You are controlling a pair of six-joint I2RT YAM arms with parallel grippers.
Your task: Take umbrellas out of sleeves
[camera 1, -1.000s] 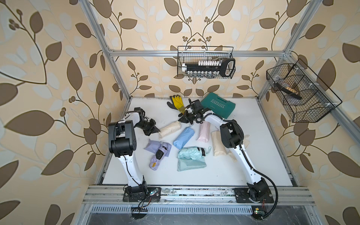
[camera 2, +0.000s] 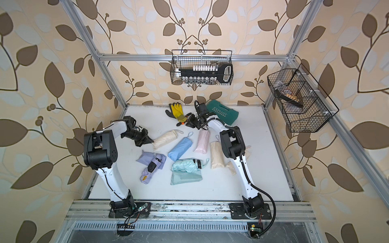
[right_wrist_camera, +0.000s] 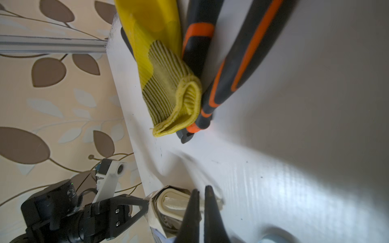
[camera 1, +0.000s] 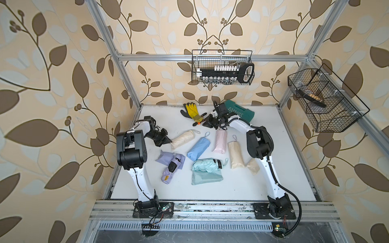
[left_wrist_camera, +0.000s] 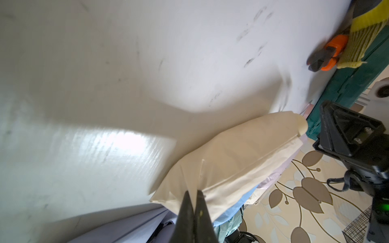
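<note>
My left gripper is shut at the left end of a cream sleeved umbrella (camera 1: 183, 139), seemingly pinching its fabric. My right gripper is shut, nothing visible between its fingers, above the table just behind that umbrella's looped end. Blue (camera 1: 197, 149), pink (camera 1: 220, 141) and second cream (camera 1: 235, 156) sleeved umbrellas lie across the middle. A lavender umbrella (camera 1: 174, 166) rests on its flat sleeve (camera 1: 164, 158); a turquoise umbrella (camera 1: 204, 165) lies on its sleeve (camera 1: 206, 178). A loose cream fabric piece (camera 1: 253, 166) lies right, partly behind my right arm.
Yellow-black glove (camera 1: 191, 109) and orange-black pliers (right_wrist_camera: 247, 48) lie at the back, beside a green case (camera 1: 241, 111). Wire baskets (camera 1: 222, 68) hang above. The table's right edge area (camera 1: 295, 178) is clear.
My right gripper has moved back and to the right, away from over the left cream umbrella, uncovering its loop. My left arm is nearly still.
</note>
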